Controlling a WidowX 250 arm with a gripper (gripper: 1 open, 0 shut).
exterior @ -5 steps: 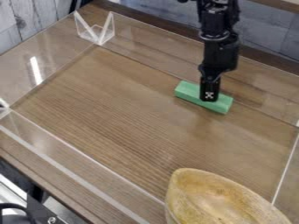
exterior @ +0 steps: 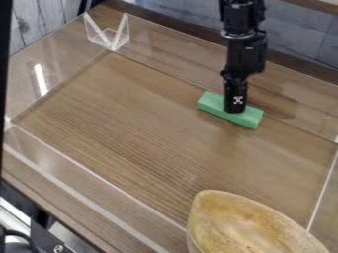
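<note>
My gripper [exterior: 235,99] reaches down from the top of the view to a green rectangular block [exterior: 215,107] lying on the wooden table toward the right. The fingertips are shut and rest at or just over the block's upper face; whether they touch it I cannot tell.
A pale yellow bowl [exterior: 244,222] stands at the front right, cut off by the frame's edge. A clear plastic V-shaped piece [exterior: 109,32] is at the back left. The table [exterior: 106,119] is clear across its middle and left.
My gripper has shifted slightly, and the green block sits in the same place as before.
</note>
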